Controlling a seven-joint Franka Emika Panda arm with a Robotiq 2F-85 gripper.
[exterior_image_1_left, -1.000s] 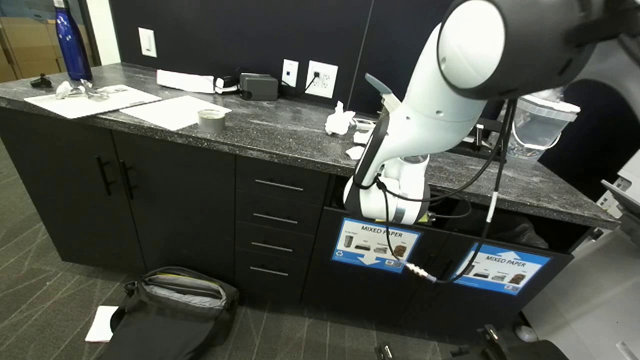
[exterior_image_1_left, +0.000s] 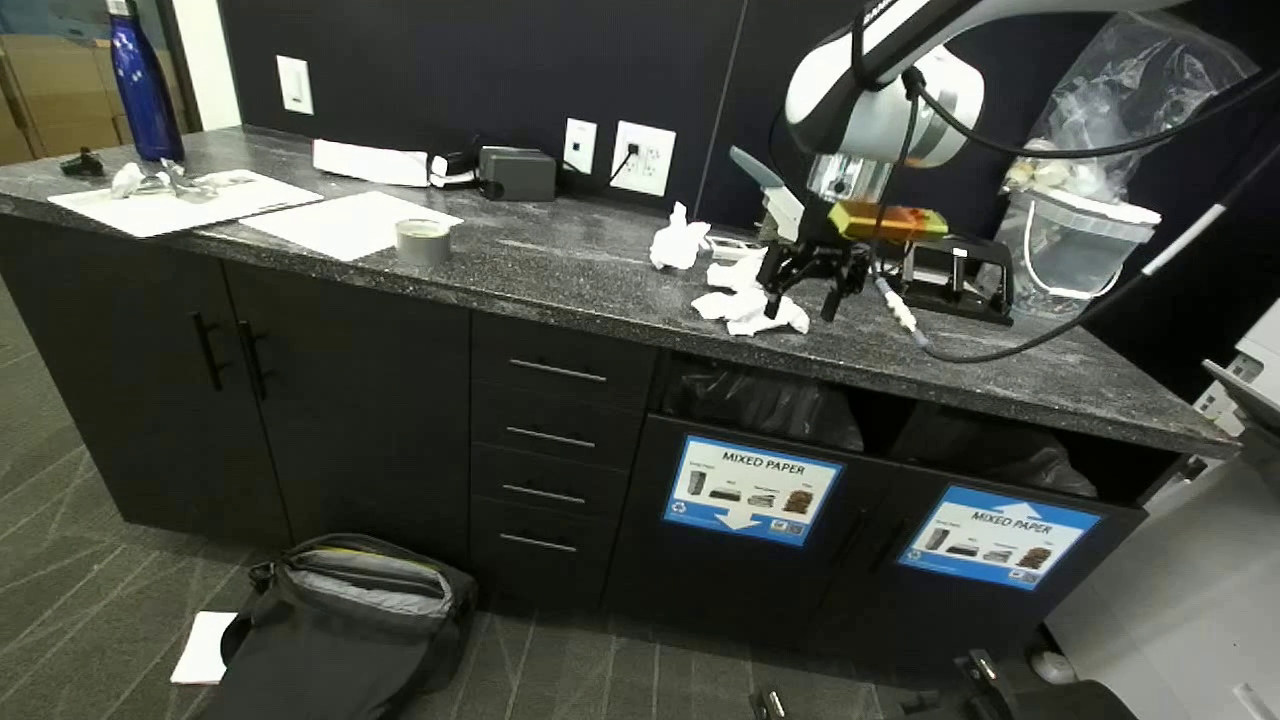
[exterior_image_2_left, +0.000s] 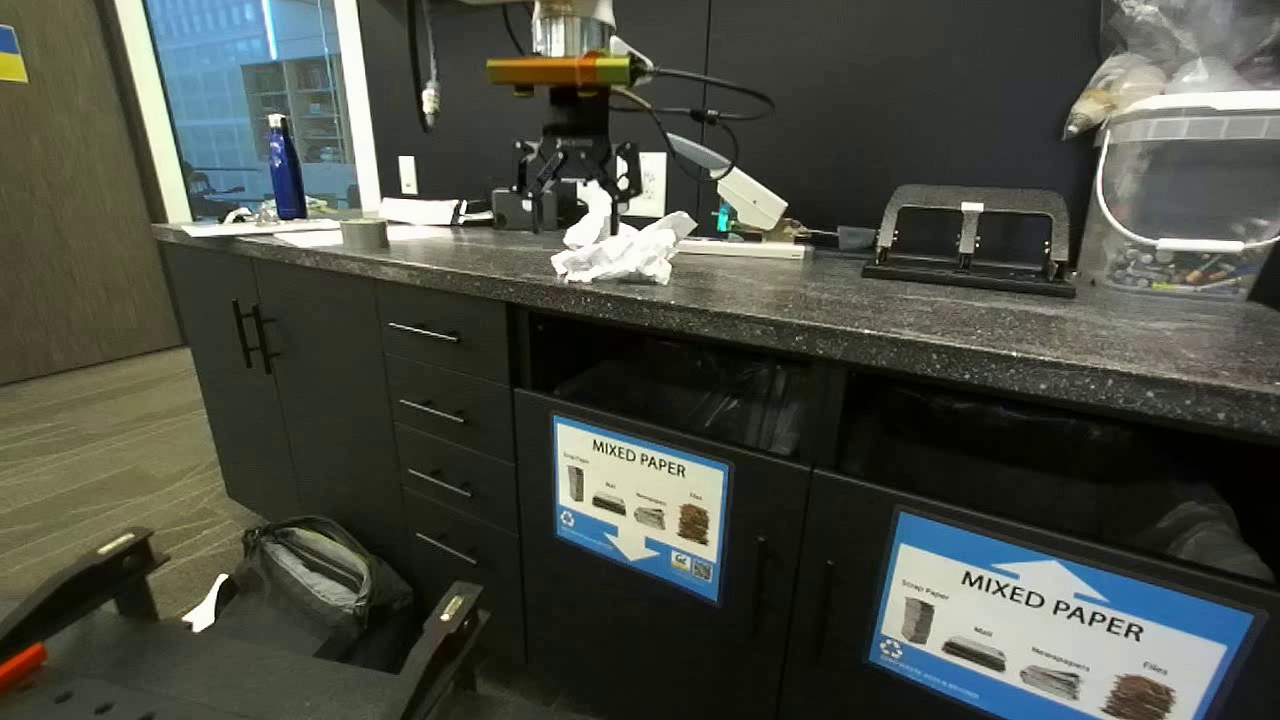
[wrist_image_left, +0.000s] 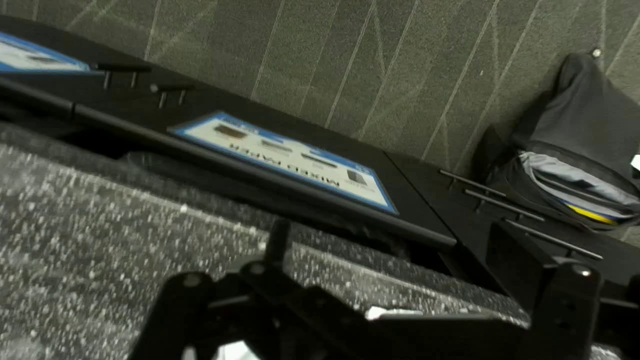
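Observation:
Above the dark speckled counter (exterior_image_1_left: 564, 258), my gripper (exterior_image_1_left: 801, 300) points downward with its fingers apart and nothing visible between them. Just beneath and beside it lie crumpled white papers (exterior_image_1_left: 741, 307). A separate white wad (exterior_image_1_left: 680, 240) rests a little to the left, further back. In exterior view 2 the open gripper (exterior_image_2_left: 576, 226) hangs over the back-left part of the crumpled paper (exterior_image_2_left: 630, 254); whether they touch I cannot tell. Only slivers of white paper (wrist_image_left: 393, 312) show past the black fingers in the wrist view.
A stapler (exterior_image_2_left: 750, 198), a hole punch (exterior_image_2_left: 969, 246) and a clear bucket (exterior_image_2_left: 1182, 192) stand to the right. Below the counter are bin openings (exterior_image_2_left: 684, 384) with "MIXED PAPER" signs. A tape roll (exterior_image_1_left: 422, 241), flat sheets (exterior_image_1_left: 342, 224) and a blue bottle (exterior_image_1_left: 144, 90) occupy the left.
The arm has risen from in front of the bin cabinet to over the counter. Its gripper now shows above the crumpled papers, which the arm partly covered before.

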